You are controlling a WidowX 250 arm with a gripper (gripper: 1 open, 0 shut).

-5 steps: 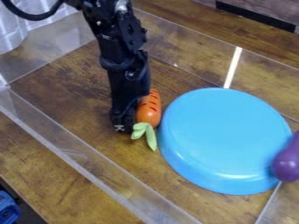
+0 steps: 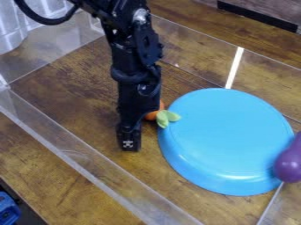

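Note:
My black gripper (image 2: 132, 132) is low on the wooden floor, just left of the blue plate, with its arm reaching down from the top. An orange carrot (image 2: 157, 111) with pale green leaves lies mostly hidden behind the gripper, beside the plate's left edge. Whether the fingers are open or shut on anything is hard to tell.
A large blue plate (image 2: 226, 141) takes up the right side. A purple object (image 2: 286, 162) overlaps its right edge. Clear walls border the wooden surface (image 2: 70, 88). A blue item (image 2: 6, 211) is at the lower left. The left floor is clear.

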